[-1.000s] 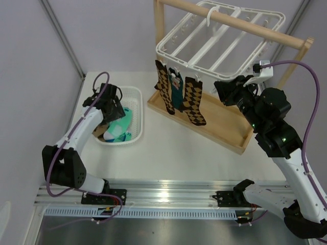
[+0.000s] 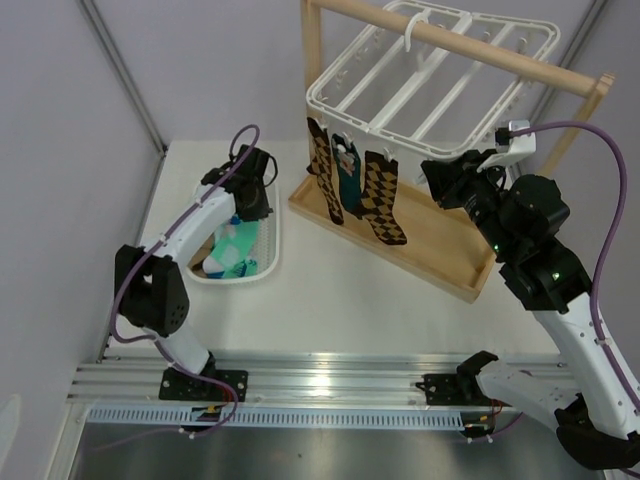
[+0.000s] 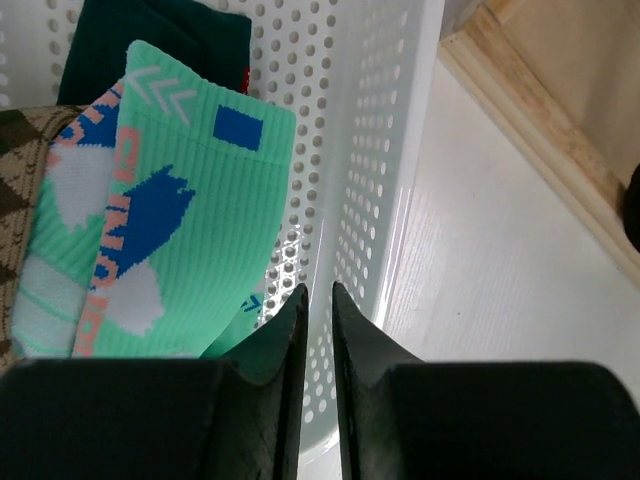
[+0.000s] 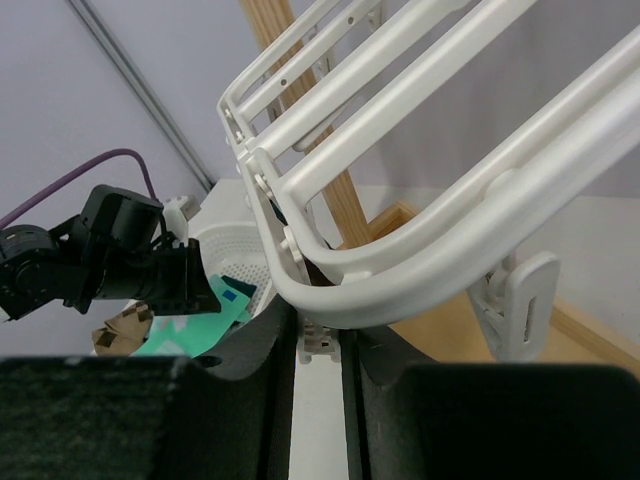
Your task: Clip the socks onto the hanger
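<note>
The white hanger [image 2: 380, 130] hangs from a wooden bar. Clipped along its near edge are a brown argyle sock [image 2: 322, 170], a dark teal sock [image 2: 347, 175] and another brown argyle sock [image 2: 380, 200]. My right gripper is shut on a white clip [image 4: 318, 340] under the hanger's corner. In the white basket [image 3: 395, 230] lie a mint-green sock [image 3: 200, 200], a brown checked sock [image 3: 20, 190] and a dark green sock [image 3: 160, 40]. Over the basket's right side, my left gripper is shut, its tips nearly together; nothing shows between them.
Below the hanger is a wooden tray [image 2: 440, 245] on the white table [image 2: 320, 300]. The wooden bar [image 2: 480, 48] rests on uprights. The table's middle stays clear between basket and front rail.
My left arm has moved away from the basket's left side, farther right. The hanging socks have swayed slightly. The right arm has stayed almost still.
</note>
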